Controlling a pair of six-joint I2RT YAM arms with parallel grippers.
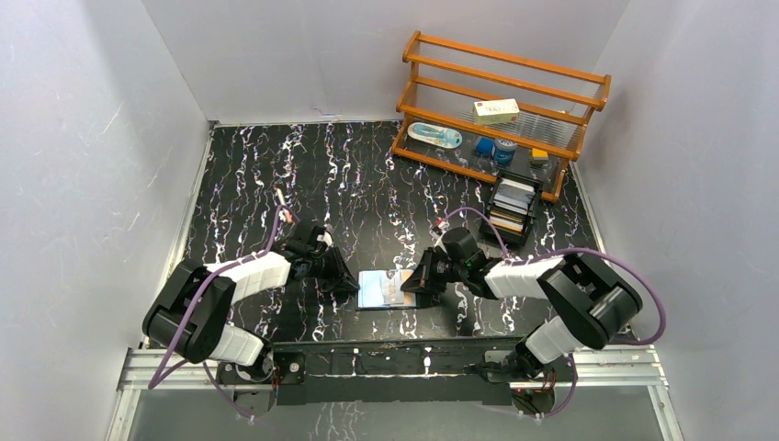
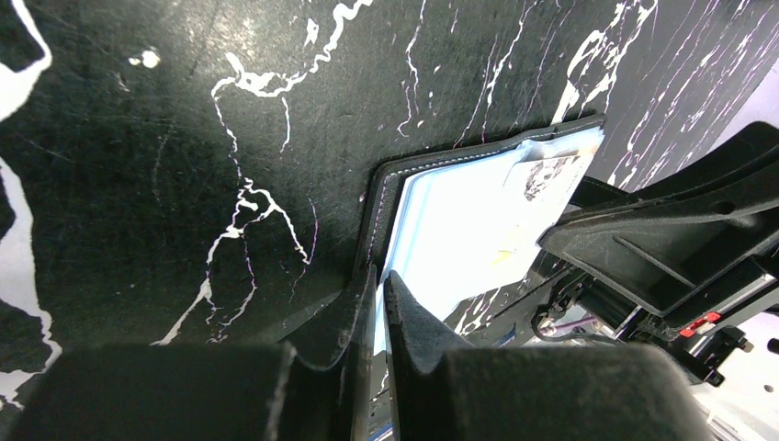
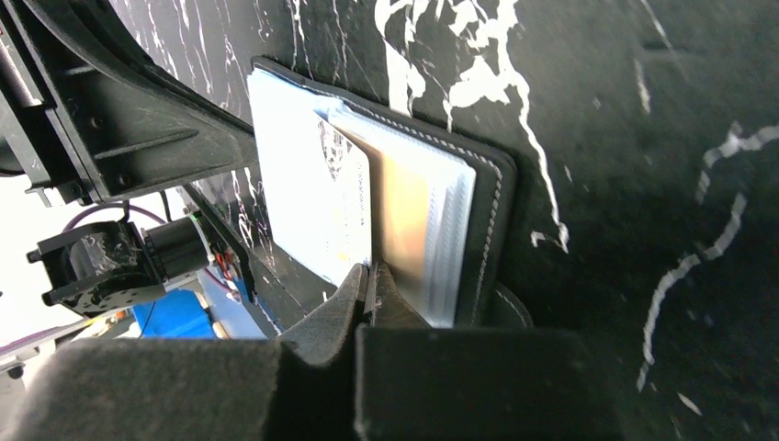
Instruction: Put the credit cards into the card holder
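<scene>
The card holder [image 1: 372, 288] lies open near the front edge, black with clear sleeves [image 2: 450, 230]. A printed card [image 3: 344, 197] lies in or on a sleeve, over a tan layer. My left gripper is at the holder's left end, fingertips close together at the sleeve edge; whether anything is between them is unclear. My right gripper is shut, its tips at the card's lower edge, with nothing clearly held.
A black box of cards [image 1: 513, 202] stands at the right. A wooden rack [image 1: 501, 71] with small items fills the back right. The back-left table is clear.
</scene>
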